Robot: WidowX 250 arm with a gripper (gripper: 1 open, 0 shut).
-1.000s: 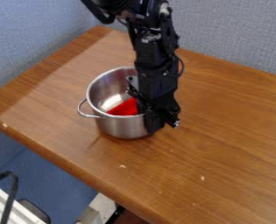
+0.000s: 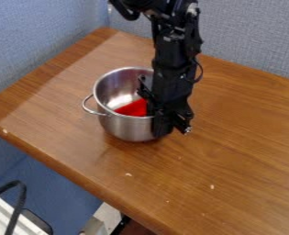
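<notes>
A steel pot (image 2: 115, 124) with side handles stands on the wooden table (image 2: 232, 165). A red object (image 2: 133, 108) lies inside it, partly hidden. My black gripper (image 2: 165, 115) is at the pot's right side, over and against the rim, hiding that part of the pot. Its fingertips are too dark and crowded to show whether anything is between them.
The table is clear to the right and at the back left. Its left edge drops to a blue surface, with a white object and a black cable (image 2: 18, 207) at the lower left.
The upper arm has shifted slightly to the right, and the pot has moved very slightly back. The gripper stays at the pot's right side.
</notes>
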